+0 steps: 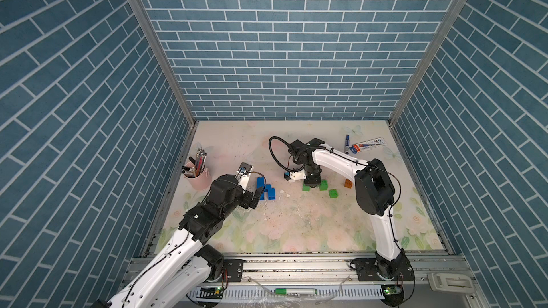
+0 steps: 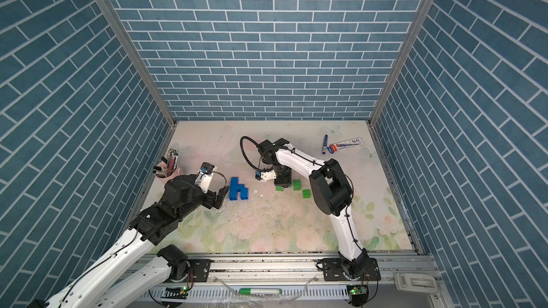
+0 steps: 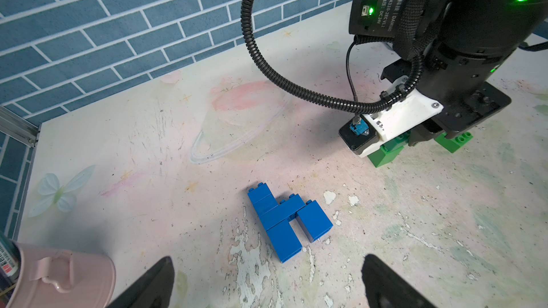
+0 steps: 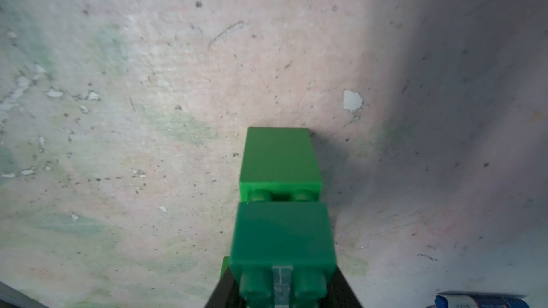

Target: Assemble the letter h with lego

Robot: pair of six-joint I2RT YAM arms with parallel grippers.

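Note:
Blue bricks point(image 3: 284, 239) lie joined in a lowercase-h shape left of centre. My right gripper is down among the green bricks, shut on a green brick point(image 4: 282, 233); just beyond that, in the right wrist view, another green brick point(image 4: 279, 156) rests on the table, close to it or touching. More green bricks point(image 2: 306, 193) lie right of the h shape. My left gripper hangs open over the left side, short of the blue bricks, nothing between its fingers.
A pink pen cup point(image 3: 62, 276) stands at the left. An orange brick point(image 1: 347, 183), a blue marker point(image 1: 347, 142) and a packet point(image 1: 371, 143) lie at the right. The table's front middle and back left are clear.

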